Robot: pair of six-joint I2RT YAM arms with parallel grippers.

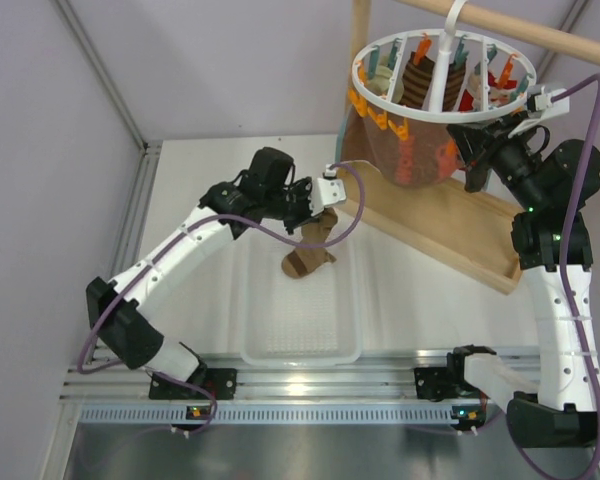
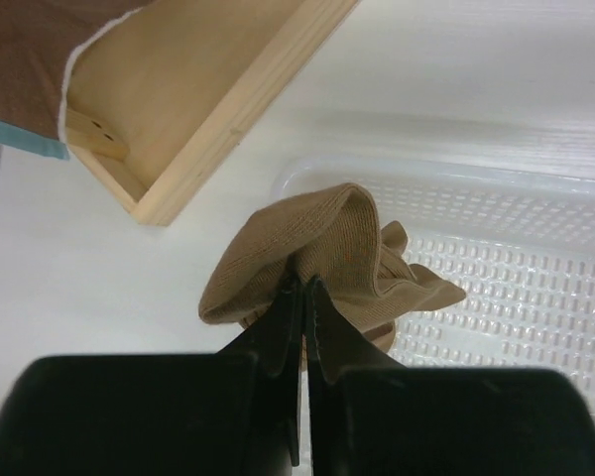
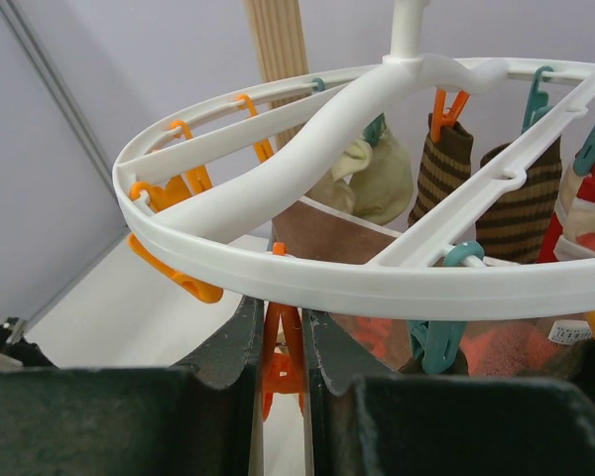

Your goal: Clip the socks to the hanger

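Observation:
A brown sock [image 2: 327, 248] hangs from my left gripper, pinched between its shut fingers, above the white tray. In the top view the sock [image 1: 307, 258] dangles over the tray's far end. The white round hanger [image 1: 520, 95] is up at the right, with striped socks [image 3: 442, 164], a cream sock [image 3: 382, 178] and a Santa sock [image 3: 587, 213] clipped on it. Under the near rim, my right gripper is shut on an orange clip [image 3: 283, 372]. Other orange clips [image 3: 183, 273] along the rim to the left hold nothing that I can see.
The white perforated tray [image 1: 354, 335] looks otherwise empty. Behind it sits a wooden frame base [image 1: 435, 235], whose post and bar carry the hanger. Brown cloth [image 2: 30, 59] hangs near the left wrist view's corner. Bare table [image 1: 195, 180] shows at the far left.

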